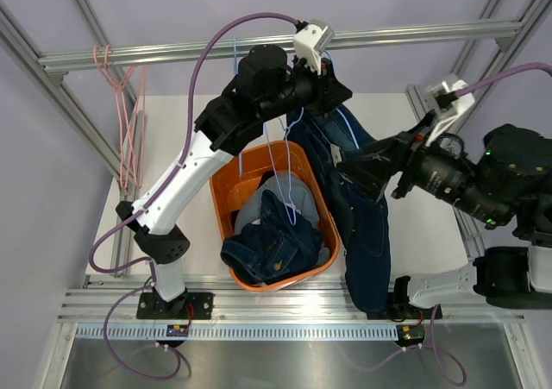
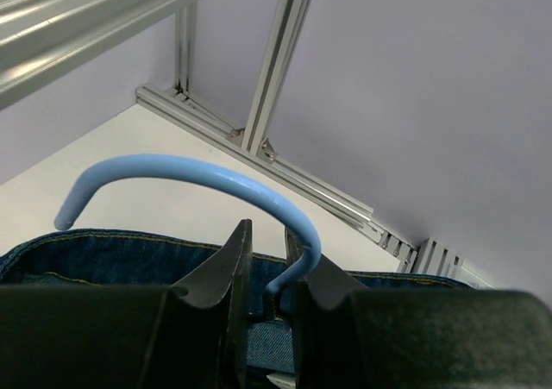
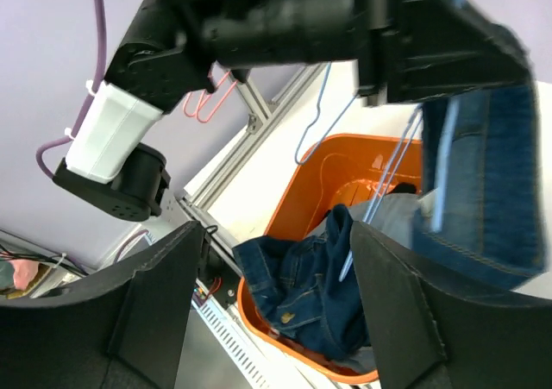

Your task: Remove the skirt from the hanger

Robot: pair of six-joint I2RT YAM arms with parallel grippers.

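Note:
The denim skirt hangs from a blue hanger at the right of the rail. My left gripper is shut on the hanger's neck, just below its hook. My right gripper is in front of the skirt in the top view, part open; in its own wrist view the fingers stand apart at the bottom edge, with nothing visible between them. The skirt's near part is blurred in that view.
An orange bin below holds dark denim and grey cloth. Empty blue and pink hangers hang to the left on the rail. White board shows on either side of the bin.

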